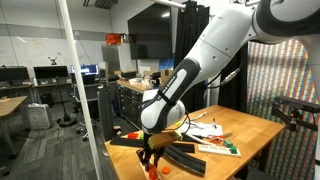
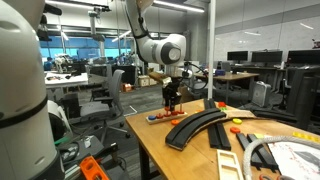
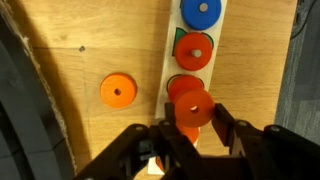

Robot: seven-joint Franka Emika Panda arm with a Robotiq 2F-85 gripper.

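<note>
In the wrist view, my gripper is shut on an orange-red disc with a hole (image 3: 193, 103) above a narrow pale board (image 3: 210, 72). A blue disc (image 3: 200, 12) and a red disc (image 3: 193, 51) sit along this board, and more red-orange shows partly hidden under the held piece. To the left, a loose orange disc with a hole (image 3: 118, 91) lies flat on the wooden table. Exterior view 1 has the gripper (image 1: 150, 158) low at the near table edge. Whether the held piece touches the board is unclear.
A long black curved part (image 2: 197, 125) lies beside the board, with another dark strip (image 3: 28, 100) left in the wrist view. White trays (image 2: 228, 164) and small coloured pieces occupy the table's other side. Bare wood (image 2: 180, 165) shows near its edge.
</note>
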